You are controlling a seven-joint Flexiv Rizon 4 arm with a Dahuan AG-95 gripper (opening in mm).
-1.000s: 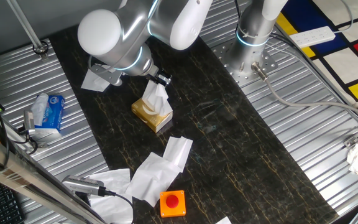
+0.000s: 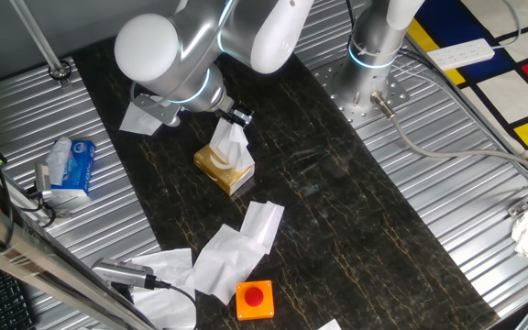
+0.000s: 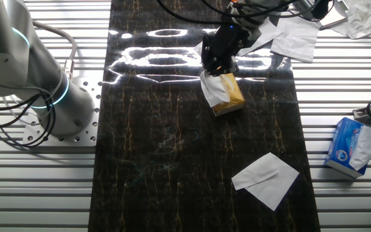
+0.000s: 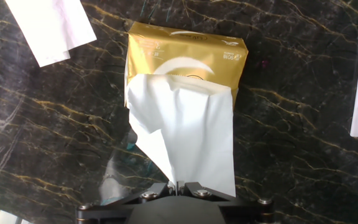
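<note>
A gold tissue pack (image 4: pixel 188 50) lies on the dark marbled table, with a white tissue (image 4: pixel 188 127) sticking out of its opening. At the bottom of the wrist view my gripper is shut, and the tissue's free end runs in between its fingertips. Exterior view 1 has the gripper (image 2: pixel 239 116) just above and beside the gold pack (image 2: pixel 225 169), the tissue (image 2: pixel 232 141) stretching up to it. From the other side, the tissue (image 3: pixel 214 90) hangs below the dark gripper (image 3: pixel 216 69) over the pack (image 3: pixel 232 96).
Loose white tissues (image 2: pixel 225 263) lie on the table near an orange box with a red button (image 2: pixel 255 295). Another sheet (image 3: pixel 266 180) rests apart. A blue tissue pack (image 2: pixel 73 170) stands off the table's side. The table's middle is clear.
</note>
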